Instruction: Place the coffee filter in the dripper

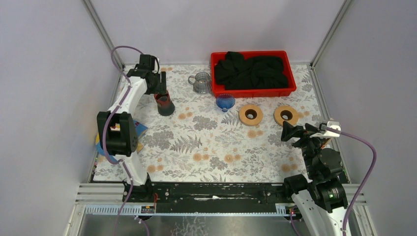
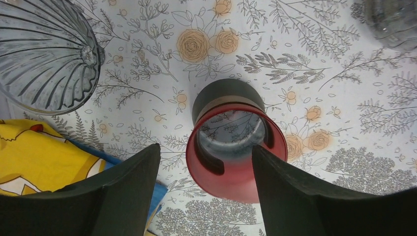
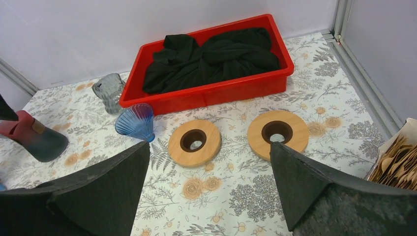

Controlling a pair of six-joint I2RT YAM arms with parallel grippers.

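Observation:
My left gripper [image 1: 160, 83] is open above a red-rimmed dark cylinder [image 2: 226, 187]; its fingers straddle the rim in the left wrist view, with no visible grip. A ribbed clear dripper [image 2: 44, 59] is at that view's upper left. A blue ribbed dripper [image 1: 225, 101] stands mid-table, before the red bin. My right gripper is open at the right, with brown paper filters [image 3: 396, 167] in a box at the edge of its view.
A glass jug [image 1: 201, 84], red bin [image 1: 253, 92] with dark cloth, and two wooden rings [image 1: 250, 121] [image 1: 286, 121] occupy the back and right. Colourful cloths [image 2: 39, 162] lie at left. The centre front is clear.

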